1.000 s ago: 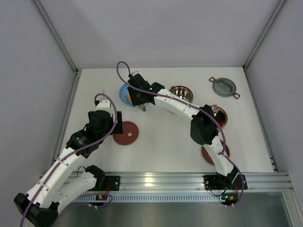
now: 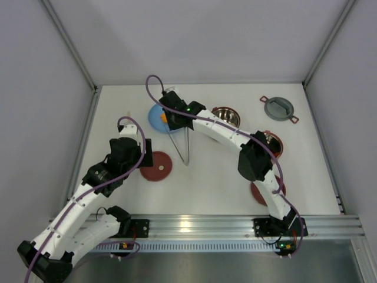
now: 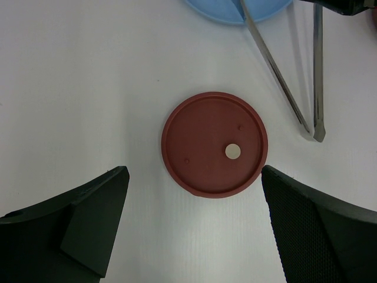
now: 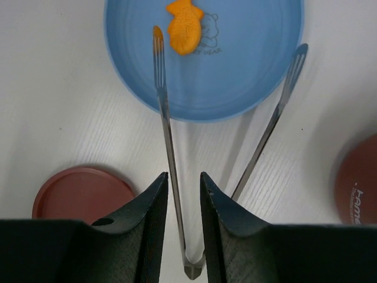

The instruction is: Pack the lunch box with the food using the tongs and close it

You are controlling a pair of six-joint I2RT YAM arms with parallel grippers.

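Note:
My right gripper is over the blue plate (image 4: 247,53), on which an orange fish-shaped piece (image 4: 185,32) lies. Below it, steel tongs (image 4: 169,147) with an orange bit at one tip reach from the plate toward the table's middle, arms spread in a V. The right gripper's fingers are nearly closed, and the tongs are apart from them. My left gripper stands open and empty above the table, beside a dark red lid (image 3: 206,141).
Two steel pots (image 2: 225,115) (image 2: 274,141) stand at the right, partly behind the right arm. A grey pan lid (image 2: 278,107) lies at the back right, another red lid (image 2: 259,194) at the front right. The centre front is clear.
The tongs now extend toward the front of the table with arms spread, where earlier only a short end showed below the right gripper. The right arm shifted slightly; the left stayed still.

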